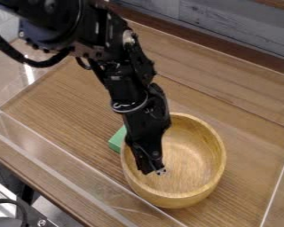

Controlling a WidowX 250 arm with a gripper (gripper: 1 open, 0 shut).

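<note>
My black gripper (151, 160) hangs down inside a round light-wood bowl (193, 182), over its left half, with its tips low near the bottom. The fingers look shut, and I see nothing between them. A green object (116, 139) lies on the table just left of the bowl, partly hidden behind the arm and the bowl's rim. The bowl looks empty apart from the gripper, though the part behind the fingers is hidden.
The wooden table (67, 115) is clear to the right and behind the bowl. Clear strips run along its left and right edges. A grey panelled wall (227, 31) stands at the back. Dark cables (14, 213) show at the lower left.
</note>
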